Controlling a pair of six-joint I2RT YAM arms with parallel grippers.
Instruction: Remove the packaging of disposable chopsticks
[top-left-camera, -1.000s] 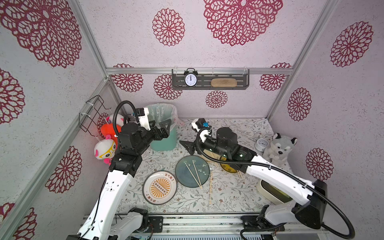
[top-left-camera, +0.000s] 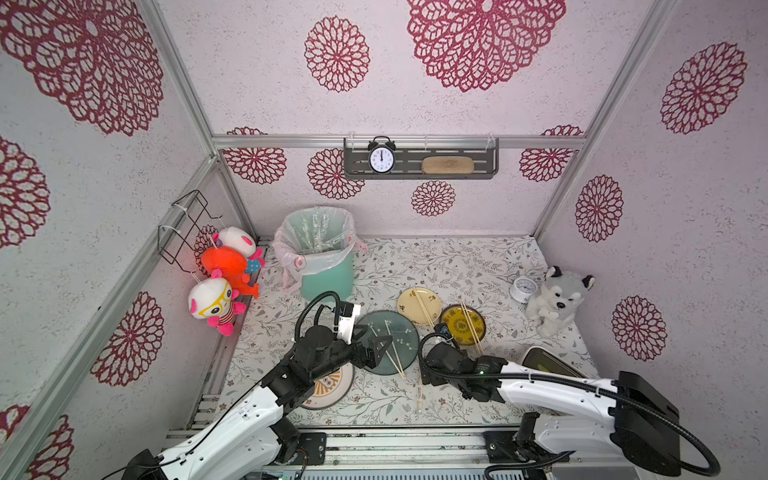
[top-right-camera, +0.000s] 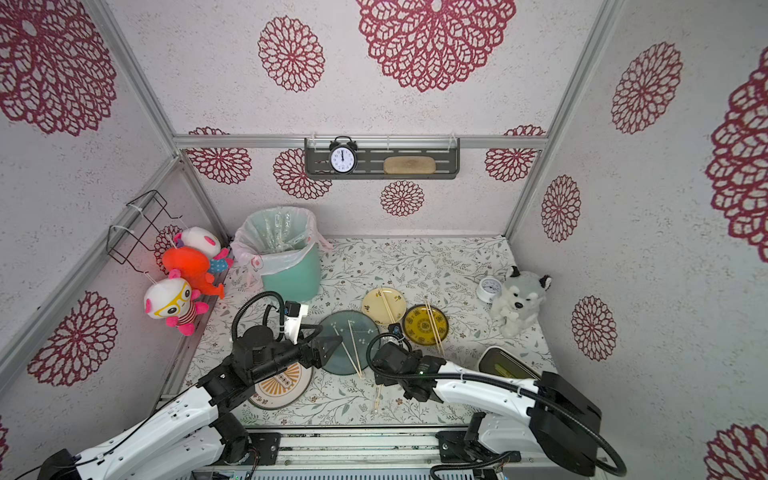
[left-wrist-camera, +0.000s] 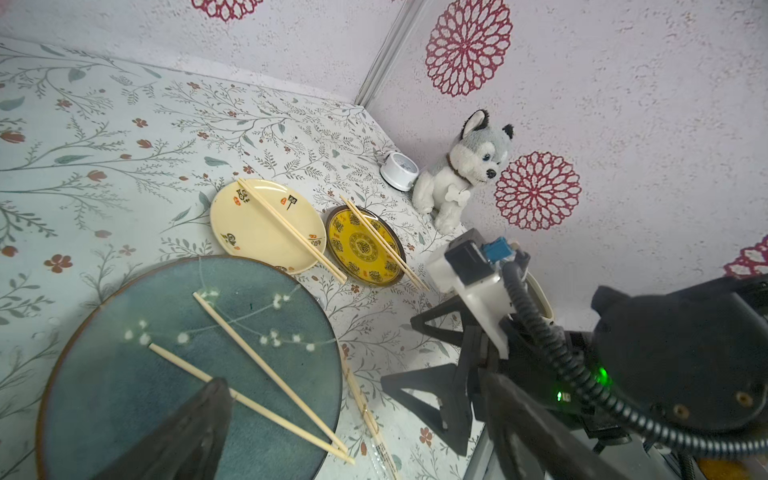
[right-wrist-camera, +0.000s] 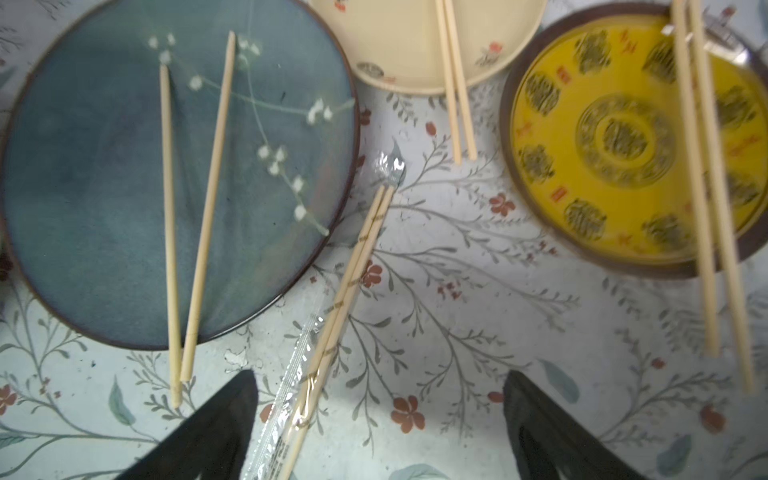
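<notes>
A pair of wooden chopsticks in a clear wrapper (right-wrist-camera: 336, 308) lies on the table just right of the blue-green plate (right-wrist-camera: 264, 160), its near end cut off by the frame's lower edge. Above the wrapped pair is my right gripper, open and empty, with the package passing nearer its left finger. My left gripper stands open over the left side of the same plate, nothing between its fingers. Bare chopsticks rest on that plate (left-wrist-camera: 268, 368), on the cream plate (left-wrist-camera: 280, 220) and on the yellow plate (left-wrist-camera: 380, 240).
A green bin (top-left-camera: 328, 276) with a clear liner stands behind the left arm. The orange-patterned plate (top-left-camera: 329, 390) is partly under that arm. A husky toy (top-left-camera: 560, 300), a small white clock (top-left-camera: 524, 289) and a dish (top-left-camera: 552, 360) are at right. The back middle is clear.
From beside the bin, my left gripper has come down and right over the blue-green plate. My right gripper has moved toward the front, down over the wrapped chopsticks.
</notes>
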